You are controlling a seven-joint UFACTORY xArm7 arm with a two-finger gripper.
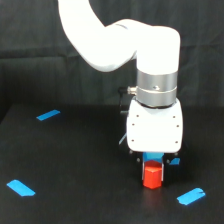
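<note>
The white robot arm comes down from the top of the camera view to its gripper (152, 158), low over the black table. A red block (152, 175) stands beneath the gripper, with a blue object (152, 156) just above or behind it, partly hidden by the gripper body. The thin fingers come down on either side of the blocks; whether they are closed on either one cannot be told.
Strips of blue tape lie on the table (70, 160), at the left (21, 188), far left back (48, 114) and right front (191, 196). The left half of the table is otherwise clear. A dark curtain hangs behind.
</note>
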